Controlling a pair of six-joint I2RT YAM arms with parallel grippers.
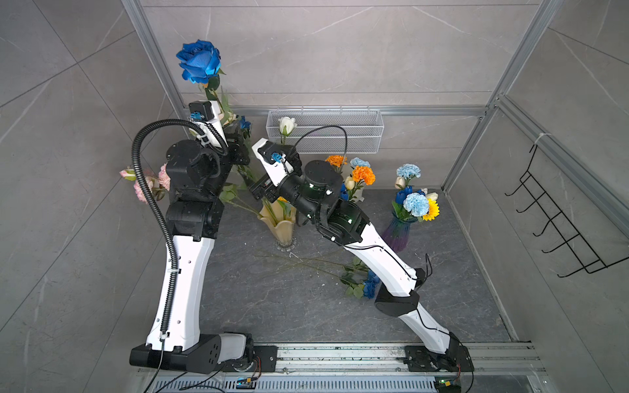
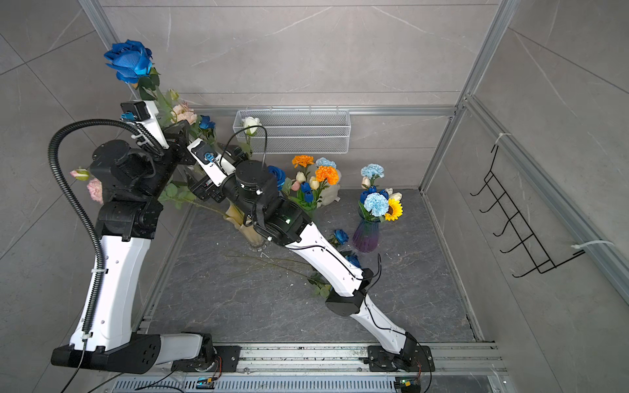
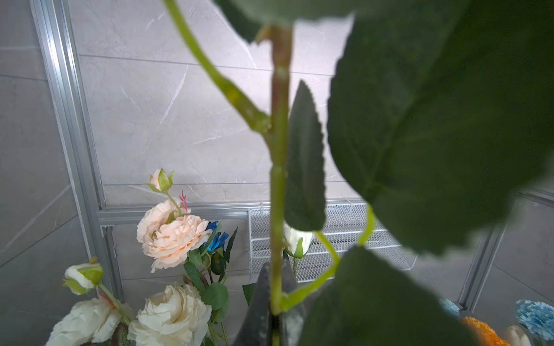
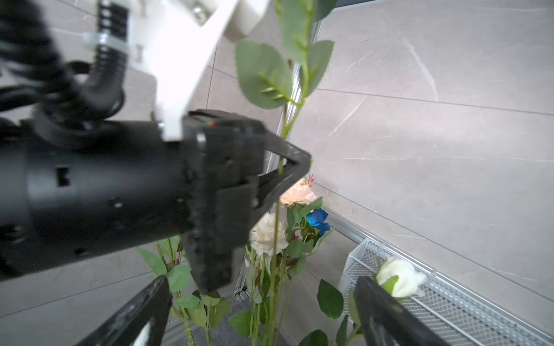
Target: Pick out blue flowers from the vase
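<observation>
A large blue rose point(image 1: 200, 62) is raised high at the back left. My left gripper is shut on its green stem, whose lower part hangs down among the other stems in the right wrist view. Below stands the tan-wrapped vase point(image 1: 281, 230), partly covered by the arms. A smaller blue flower point(image 4: 317, 221) is among its pale blooms. My right gripper is open below the left one, its fingers point(image 4: 383, 314) wide apart, the stems showing between and beyond them with no grip on any.
Cut blue flowers point(image 1: 370, 285) lie on the grey table, stems pointing left. A mixed bouquet point(image 2: 317, 180) and a purple vase point(image 2: 365, 237) stand to the right. Behind is a white wire basket point(image 1: 334, 124); a white rose point(image 4: 401, 276) rises in front of it.
</observation>
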